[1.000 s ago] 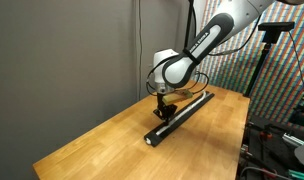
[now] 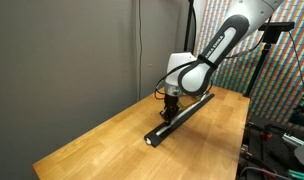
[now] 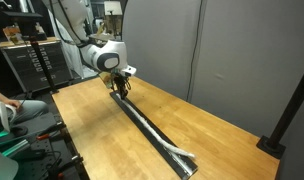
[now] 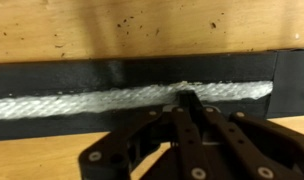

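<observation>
A white braided rope (image 4: 72, 103) runs lengthwise along a black strip (image 4: 82, 75) in the wrist view, its right end just short of the strip's end. My gripper is shut, with its fingertips low over the rope near that end. Whether they touch the rope, or pinch any strand of it, I cannot tell. In the first exterior view the gripper (image 2: 169, 121) points down at the nearer part of the strip (image 2: 155, 136). The second exterior view shows the rope (image 3: 150, 128) stretching away from the gripper (image 3: 122, 93), its other end curving off to the right.
The wooden table (image 2: 97, 145) is bare on both sides of the strip. A grey partition (image 2: 72, 70) stands along one side of the table. A dark post (image 3: 284, 110) rises at the far right in the second exterior view.
The arm has come down and shifted slightly to the right in the first exterior view, bringing the gripper lower toward the strip. The strip looks unmoved.
</observation>
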